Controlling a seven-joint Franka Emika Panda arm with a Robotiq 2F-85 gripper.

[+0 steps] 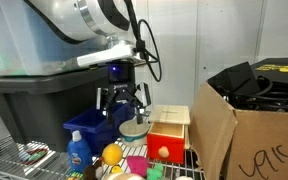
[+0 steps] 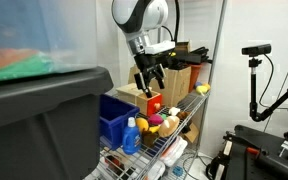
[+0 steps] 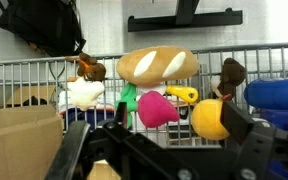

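Observation:
My gripper hangs above the wire rack, its two fingers spread wide with nothing between them. In the wrist view the open gripper faces down over a pink item and an orange ball-like fruit. Beyond these lies a bread-like loaf, with a small yellow item and a brown toy to its right. A blue bottle stands at the left in exterior view 1. The fingers partly hide the near side of the rack.
Behind the items are a blue bin, a pale bowl and an orange-red box. A large dark tub flanks one side of the rack, and a cardboard box the other.

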